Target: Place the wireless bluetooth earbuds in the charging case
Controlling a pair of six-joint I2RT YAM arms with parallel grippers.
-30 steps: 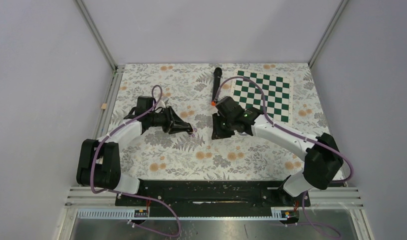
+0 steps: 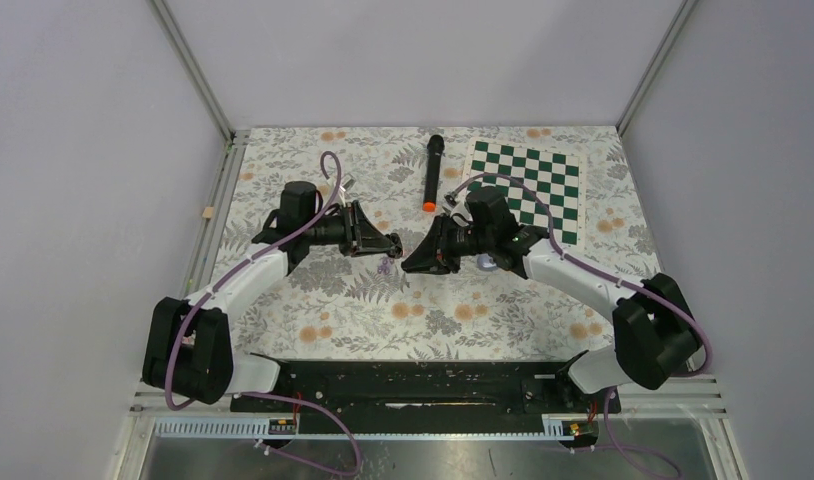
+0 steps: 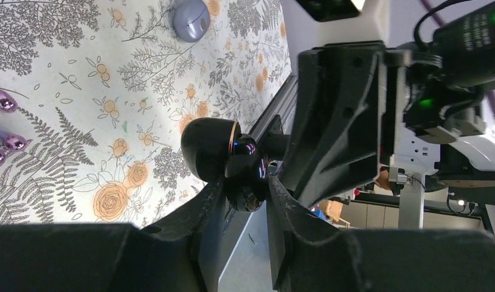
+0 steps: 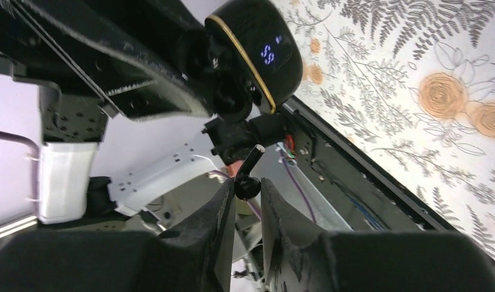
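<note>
The black charging case, gold-rimmed with a lit display, is in my left gripper, which is shut on it at the table's centre; in the left wrist view it stands open above the fingertips. Facing it closely, my right gripper is shut on a small black earbud, its stem pointing up toward the case in the right wrist view. The earbud is just below the case in that view, apparently apart from it.
Small purple shiny pieces and a lilac mouse lie on the floral mat. A black microphone and a checkered board lie at the back. The front middle of the table is clear.
My left gripper has moved right with the case. My right arm has shifted left, so the two grippers are now close together.
</note>
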